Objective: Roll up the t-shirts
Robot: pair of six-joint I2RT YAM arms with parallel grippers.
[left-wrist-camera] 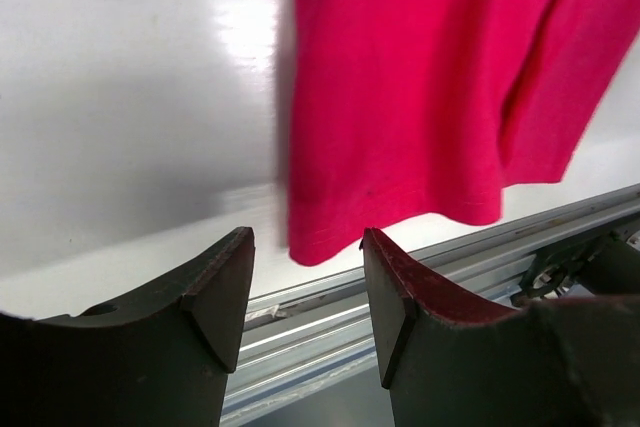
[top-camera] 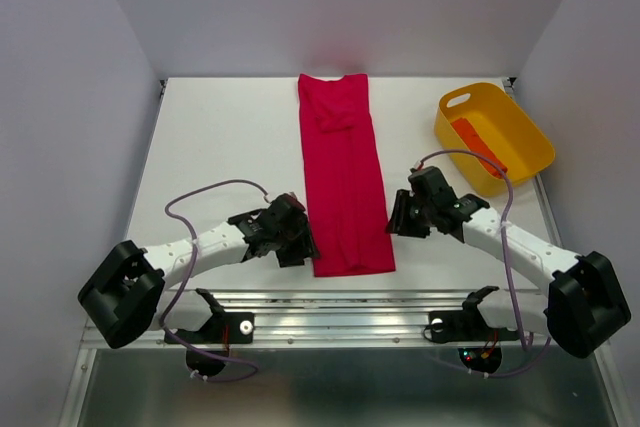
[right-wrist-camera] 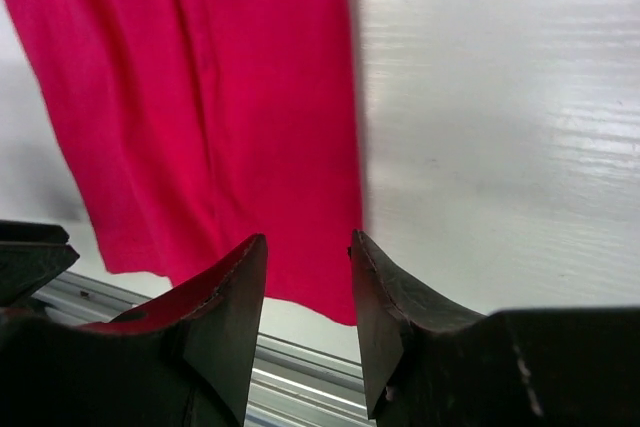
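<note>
A crimson t-shirt [top-camera: 343, 177], folded into a long narrow strip, lies flat down the middle of the white table. Its front end shows in the left wrist view as red cloth [left-wrist-camera: 390, 117] and in the right wrist view as red cloth [right-wrist-camera: 280, 117]. My left gripper [top-camera: 312, 255] is at the strip's front left corner; its fingers stand apart, with the cloth's corner just beyond the tips and nothing gripped. At the front right edge is my right gripper [top-camera: 393, 232], open, its fingertips over the cloth's edge with none of it pinched.
A yellow basket [top-camera: 525, 137] stands at the back right of the table, with a rolled orange-red cloth [top-camera: 475, 142] inside. Metal rails [top-camera: 330, 303] run along the front edge. White table shows free on both sides of the strip.
</note>
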